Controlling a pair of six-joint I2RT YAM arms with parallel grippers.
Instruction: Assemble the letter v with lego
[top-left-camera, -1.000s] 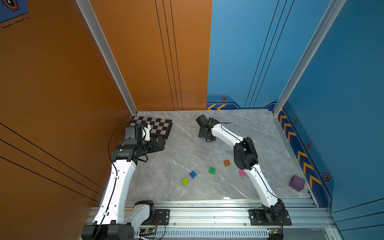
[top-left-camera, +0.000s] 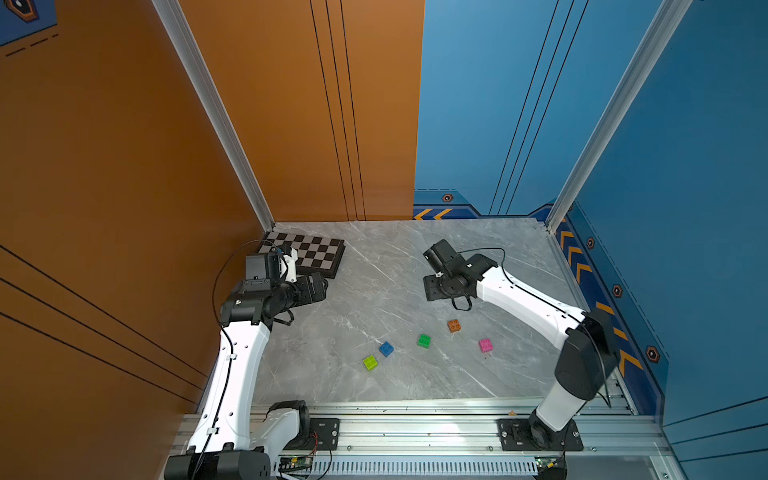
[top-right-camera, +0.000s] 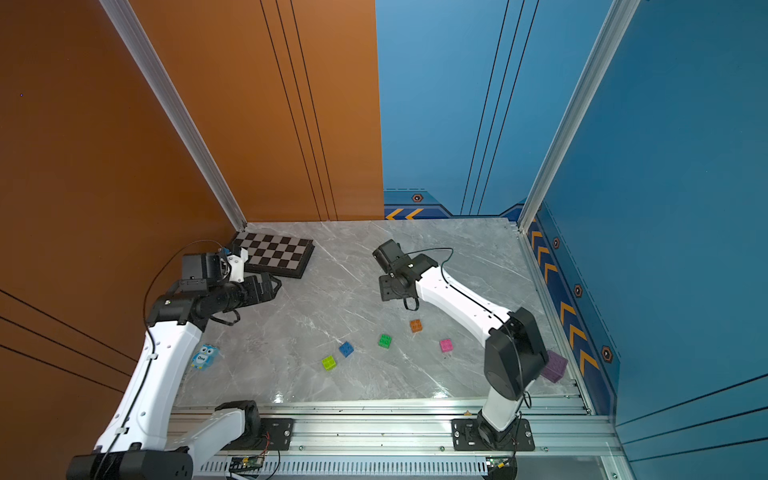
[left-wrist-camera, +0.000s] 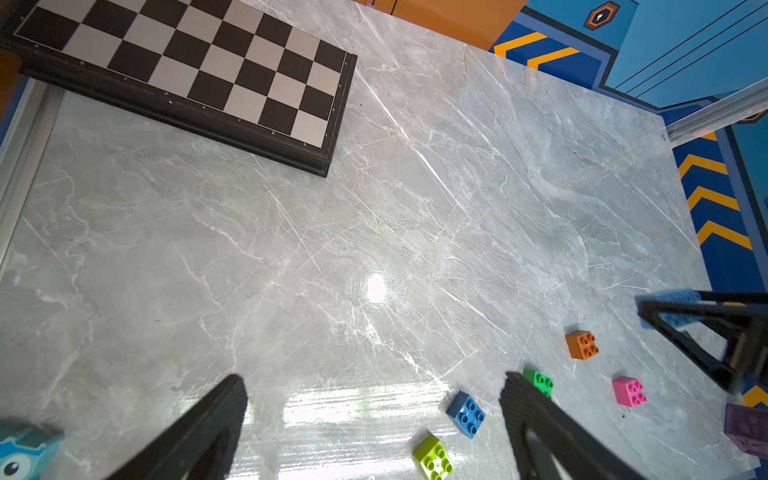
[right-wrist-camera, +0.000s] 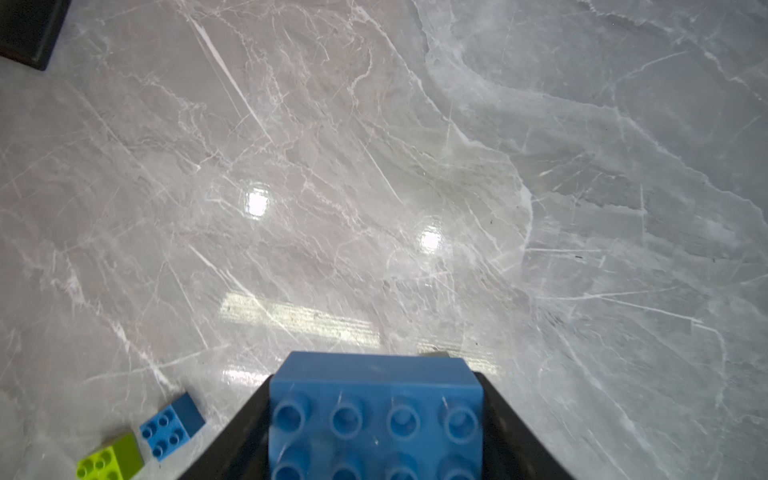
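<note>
A long blue brick (right-wrist-camera: 376, 416) with rows of studs is clamped in my right gripper, held above the table. In the left wrist view, a small blue brick (left-wrist-camera: 465, 414), a lime brick (left-wrist-camera: 433, 457), a green brick (left-wrist-camera: 539, 382), an orange brick (left-wrist-camera: 582, 345) and a pink brick (left-wrist-camera: 629, 392) lie apart on the tabletop. My left gripper is open over bare table at the left, its blurred fingers (left-wrist-camera: 200, 428) wide apart with nothing between them. The underside of the long blue brick is hidden.
A chessboard box (top-left-camera: 308, 252) stands at the back left. A purple cube (top-right-camera: 554, 366) sits at the right edge, and a blue owl-faced block (top-right-camera: 205, 357) lies at the left. The middle and back of the table (top-left-camera: 384, 280) are otherwise free.
My right arm has swung outward to the right and its gripper has come right and toward the front, hiding the purple cube in the top left view. The loose bricks have not moved.
</note>
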